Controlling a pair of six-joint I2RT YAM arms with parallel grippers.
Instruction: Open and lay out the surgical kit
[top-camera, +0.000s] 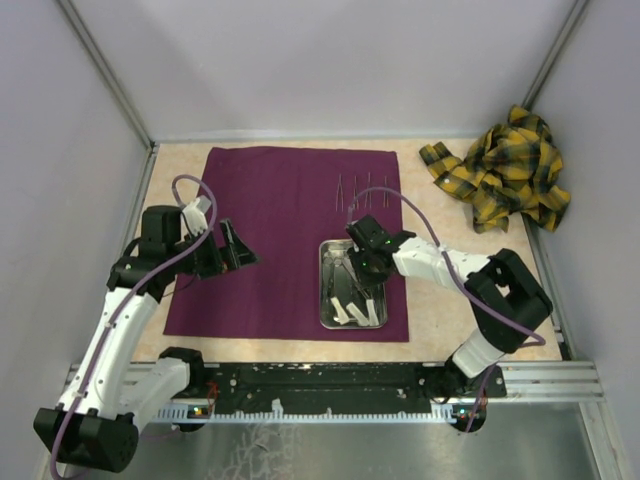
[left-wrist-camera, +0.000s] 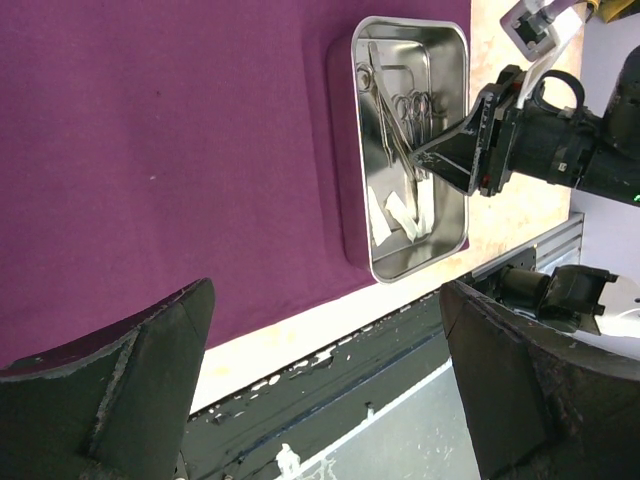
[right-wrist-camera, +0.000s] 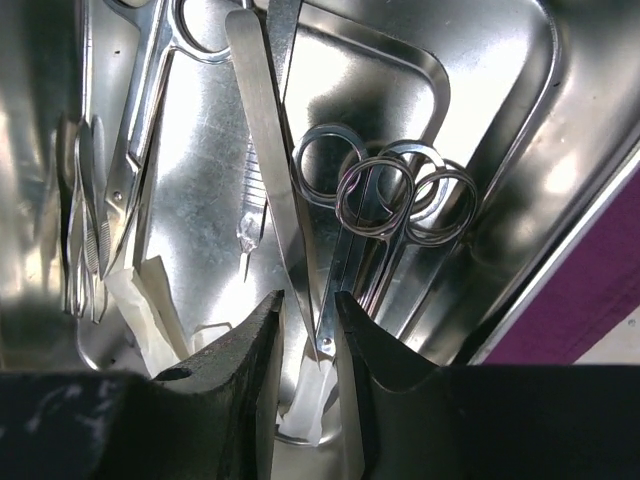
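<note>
A steel tray (top-camera: 325, 300) (left-wrist-camera: 355, 140) of instruments sits on the purple cloth (top-camera: 260, 240). My right gripper is down inside it, fingertips either side of a flat steel blade (right-wrist-camera: 265, 120), fingers part open; whether it touches is unclear. Ring-handled instruments (right-wrist-camera: 380, 230), tweezers (right-wrist-camera: 88, 200) and white wrapped pieces (right-wrist-camera: 145, 320) lie around it. Several slim instruments (top-camera: 355, 190) lie in a row on the cloth's upper right. My left gripper (top-camera: 235, 250) hangs open and empty over the cloth's left side.
A yellow-black plaid cloth (top-camera: 510, 170) is bunched at the back right. Most of the purple cloth left of the tray is bare. The table's front edge and rail lie just below the cloth.
</note>
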